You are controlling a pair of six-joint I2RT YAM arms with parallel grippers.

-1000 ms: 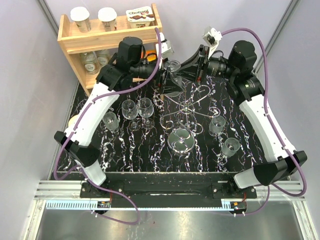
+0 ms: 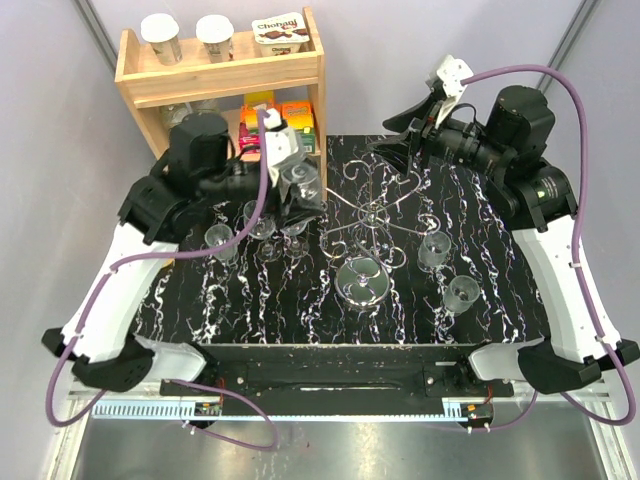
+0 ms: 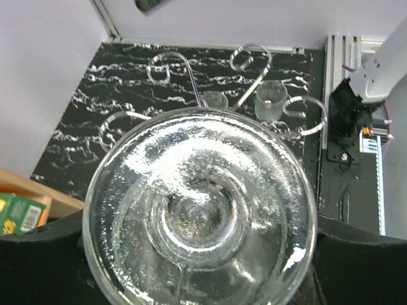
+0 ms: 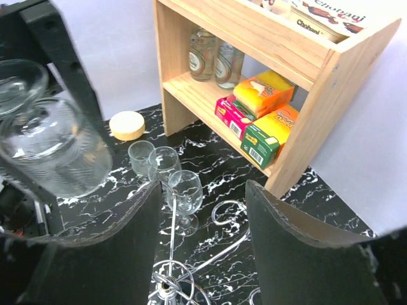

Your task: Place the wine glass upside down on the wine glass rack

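Observation:
My left gripper [image 2: 303, 200] is shut on a clear wine glass [image 2: 302, 178], left of the wire rack and above the counter. The glass hangs upside down: its round foot faces the left wrist camera, and its bowl [image 4: 57, 149] is lower in the right wrist view. The silver wire rack [image 2: 372, 215] stands mid-counter with curled arms, and no glass shows hanging on it. Beyond the rack, my right gripper [image 2: 388, 140] is apart from the glass. Its fingers [image 4: 137, 248] are spread with nothing between them.
Several upright glasses, including a wine glass [image 4: 186, 192], stand left of the rack. Two tumblers [image 2: 462, 293] stand to its right. A wooden shelf [image 2: 225, 80] with boxes and jars rises at the back left. The counter's back right is clear.
Both grippers were close together at the glass above the rack. My left gripper has since carried the glass left and toward the front; my right gripper has drawn off to the right.

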